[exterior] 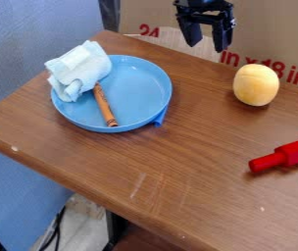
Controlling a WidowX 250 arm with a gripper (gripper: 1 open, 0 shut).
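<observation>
My black gripper (pixel 206 29) hangs at the top centre, above the back of the table, its two fingers spread with nothing seen between them. Below it on the wooden table (pixel 152 186) lie a blue plate (pixel 141 88) holding a white-and-light-blue cloth (pixel 75 65) and an orange-brown stick (pixel 103 104), a round pale yellow object (pixel 255 85) to the right, and a red cylinder (pixel 285 154) at the right edge.
A cardboard panel (pixel 276 29) stands behind the table. A small blue item (pixel 161 115) pokes out by the plate's right rim. The front middle of the table is clear. Cables hang below the left edge.
</observation>
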